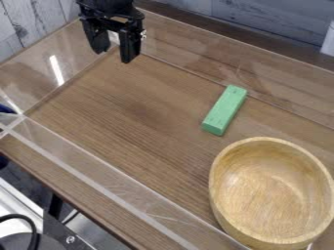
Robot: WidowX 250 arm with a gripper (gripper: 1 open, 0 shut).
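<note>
My black gripper (111, 44) is at the top left of the camera view, above the wooden surface; whether it is open or shut I cannot tell. A green block (225, 110) lies on the wood right of centre, well apart from the gripper. A large round tan bowl (268, 186) sits at the lower right.
The wooden surface (131, 137) is clear through the middle and left. Clear strips run along its left side, and dark cables lie at the bottom left corner.
</note>
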